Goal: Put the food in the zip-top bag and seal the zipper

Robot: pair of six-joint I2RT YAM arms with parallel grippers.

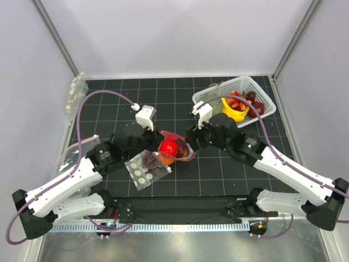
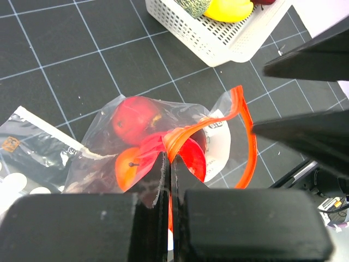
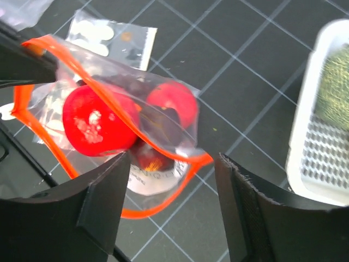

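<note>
The clear zip top bag (image 2: pixel 98 131) with an orange zipper rim lies in the middle of the table, its mouth spread wide. Inside are a bright red round food (image 3: pixel 90 121), another red round one (image 3: pixel 173 101), an orange one (image 2: pixel 126 168) and some darker food. My left gripper is shut on the bag's orange rim (image 2: pixel 185 134). At the other end of the mouth, my right gripper stands open, and the rim's corner (image 3: pixel 199 159) shows between its fingers, close to the right one. Whether that corner touches a finger is unclear.
A white basket (image 1: pixel 197 98) with bananas (image 1: pixel 233 113), a netted melon and several red fruits stands at the back right. Flat clear bags with white dots (image 1: pixel 143 177) lie beside and left of the open bag. The table's back middle is clear.
</note>
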